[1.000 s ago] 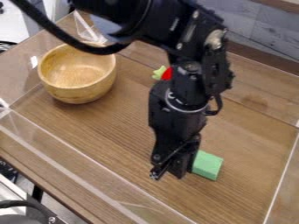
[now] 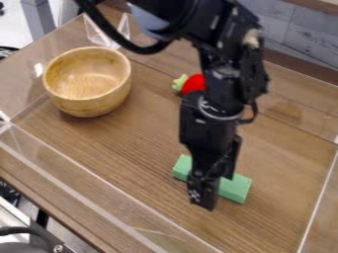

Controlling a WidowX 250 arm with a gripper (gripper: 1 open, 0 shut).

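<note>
My black gripper (image 2: 209, 180) hangs low over the wooden table, its fingers open around a green rectangular block (image 2: 232, 190) that lies on the surface at the lower right. The gripper covers part of the block's middle.
A yellow wooden bowl (image 2: 85, 81) stands at the upper left. Behind the arm a red object (image 2: 195, 85) with a light green part lies on the table. The lower left and the far right of the table are clear.
The gripper has moved to the right and now sits over the green block, where earlier it was beside the block's left end.
</note>
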